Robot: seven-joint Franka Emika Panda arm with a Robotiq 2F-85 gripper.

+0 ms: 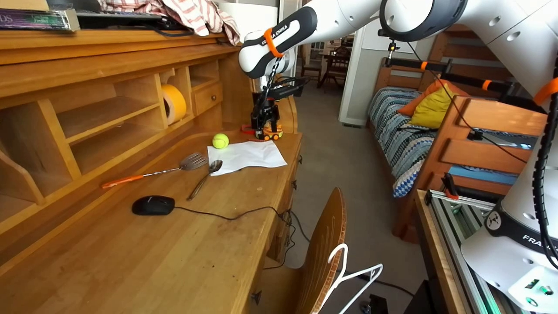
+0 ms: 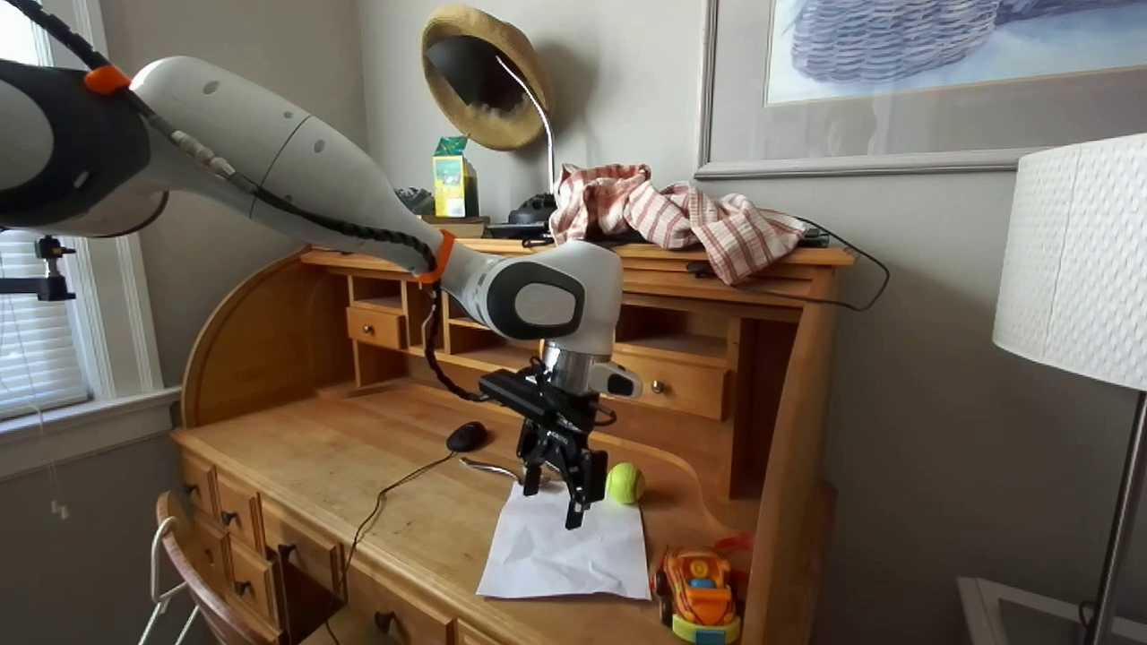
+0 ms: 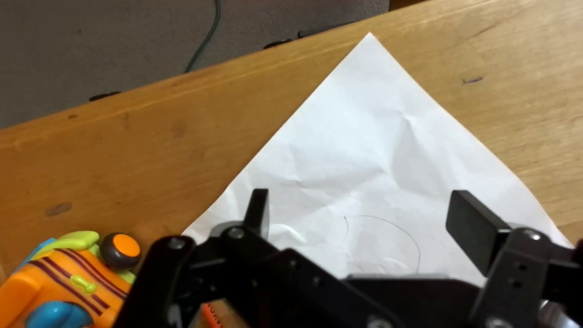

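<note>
My gripper stands open above the white sheet of paper, nothing between its fingers. A thin curved pencil line shows on the creased paper. In exterior view 2 the gripper points down over the paper's back part. A tennis ball rests on the desk at the paper's back edge, apart from the fingers. The orange and yellow toy car sits right of the paper; the wrist view shows part of this car at lower left, partly covered by a finger.
A slotted spatula and a metal spoon lie near the paper, the spoon's bowl at its edge. A corded black mouse is farther along. Yellow tape fills a cubby. The near desktop is clear.
</note>
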